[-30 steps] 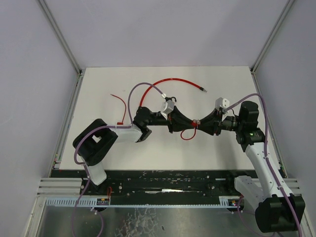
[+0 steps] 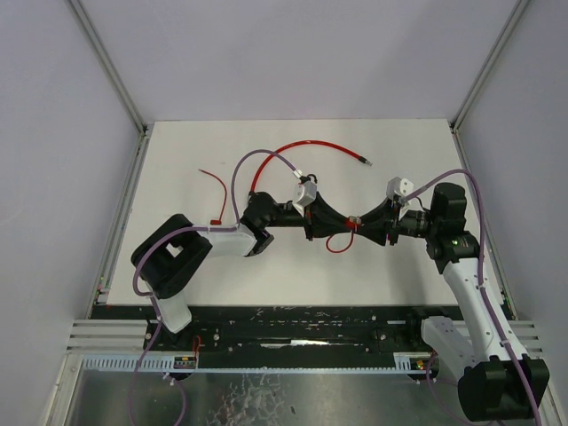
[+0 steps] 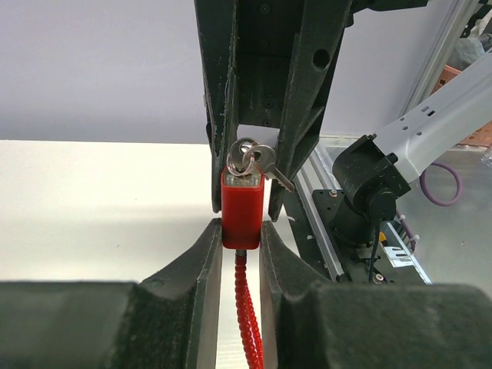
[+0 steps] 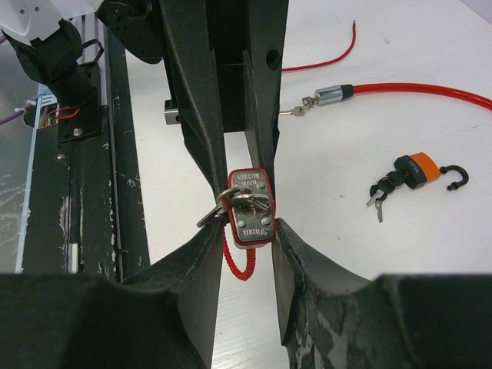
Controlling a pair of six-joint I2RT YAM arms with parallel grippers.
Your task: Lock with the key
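Observation:
Both grippers meet at the centre right of the table in the top view, around a small red lock (image 3: 241,211) with a red cable loop (image 4: 242,269) hanging below. My left gripper (image 2: 342,226) is shut on the lock body. Keys (image 3: 254,159) on a ring sit at the lock's end, beside the tips of my right gripper (image 2: 366,224), which is shut on the lock or keys; which exactly is partly hidden. In the right wrist view the lock's end face (image 4: 252,224) shows with the keys across it.
An orange padlock (image 4: 421,169) with keys lies behind on the white table. A long red cable lock (image 2: 311,142) curves along the back, a thin red cable (image 2: 217,186) lies at the left. The front of the table is clear.
Both grippers and the lock between them have shifted very slightly toward the front; otherwise nothing visibly differs.

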